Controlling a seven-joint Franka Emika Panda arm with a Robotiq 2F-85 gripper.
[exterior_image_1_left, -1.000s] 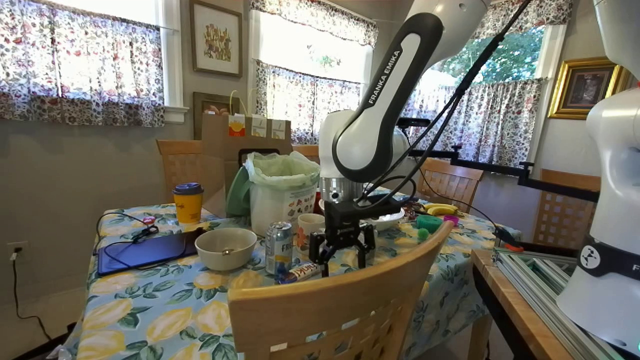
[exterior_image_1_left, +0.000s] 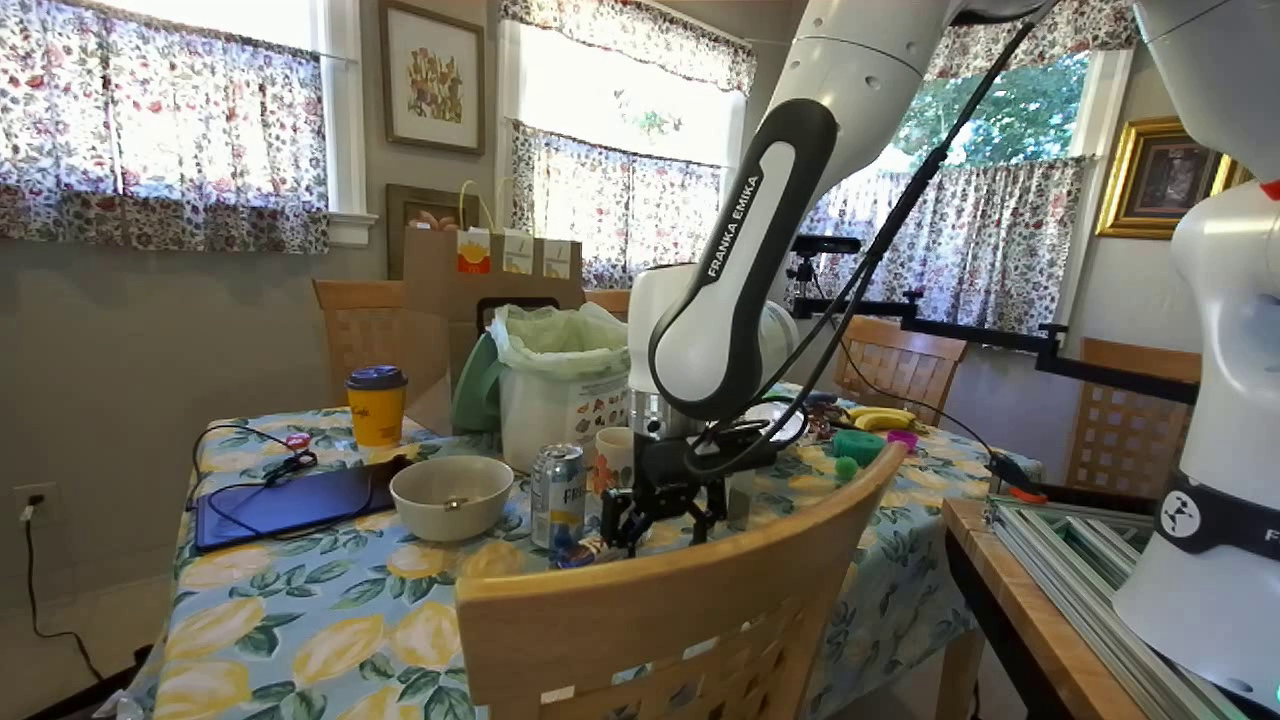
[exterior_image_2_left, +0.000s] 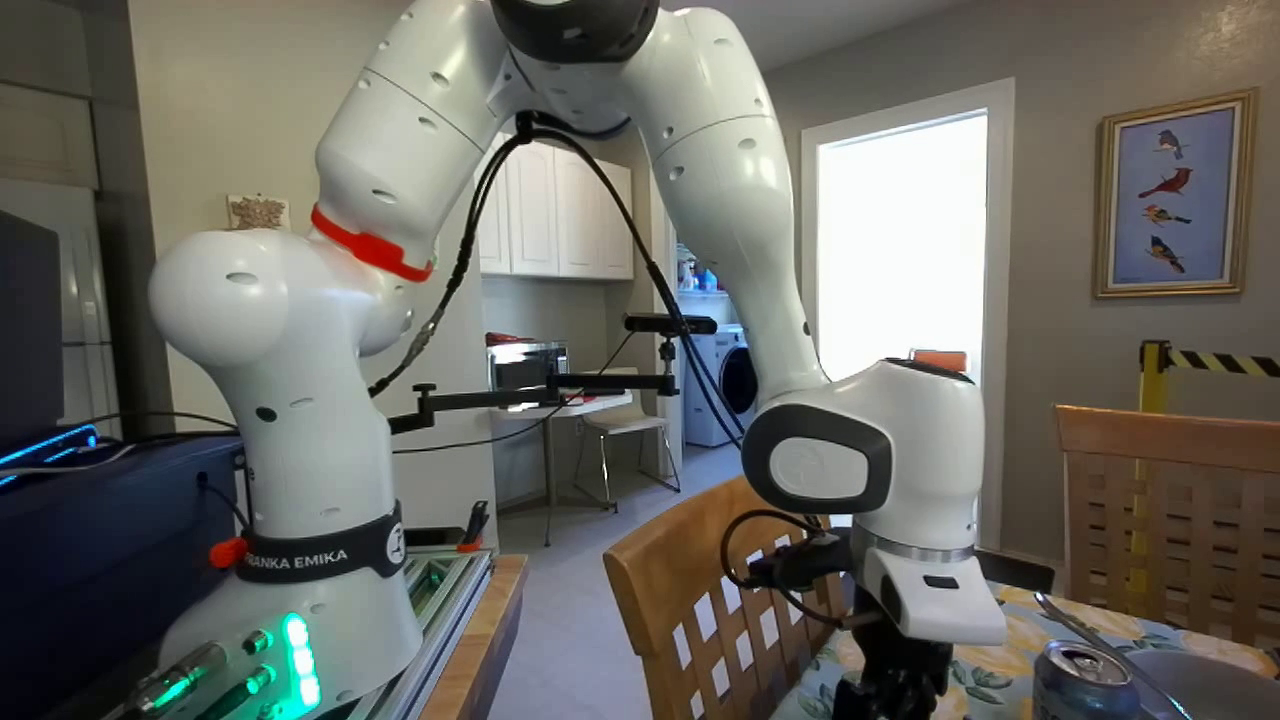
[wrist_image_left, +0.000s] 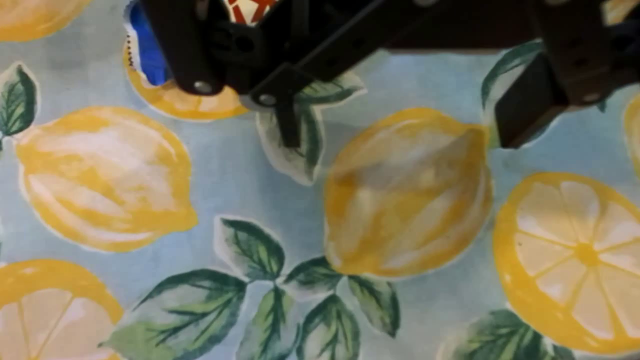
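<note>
My gripper (exterior_image_1_left: 663, 530) hangs low over the lemon-print table, its fingers spread and nothing between them. In the wrist view the fingertips of the open gripper stand wide apart over bare cloth. A candy-bar wrapper (exterior_image_1_left: 578, 554) lies beside it, mostly hidden behind the gripper and the chair back. The wrapper's blue end (wrist_image_left: 150, 51) shows at the upper left of the wrist view, outside the fingers, with a red and white part behind a finger linkage. Exterior view 2 shows only the upper part of the gripper (exterior_image_2_left: 888, 690) at its lower edge.
Close on the left are a drink can (exterior_image_1_left: 558, 504) and a bowl (exterior_image_1_left: 450, 510). A mug (exterior_image_1_left: 613, 458) and a lined bin (exterior_image_1_left: 540, 414) stand behind. In front rises a wooden chair back (exterior_image_1_left: 672, 600). A cup (exterior_image_1_left: 377, 408) and blue laptop (exterior_image_1_left: 288, 506) lie further left.
The arm has come down and slightly left, bringing the open gripper nearer the cloth. The wrapper, plainer to see before, is now mostly covered by the gripper in exterior view 1.
</note>
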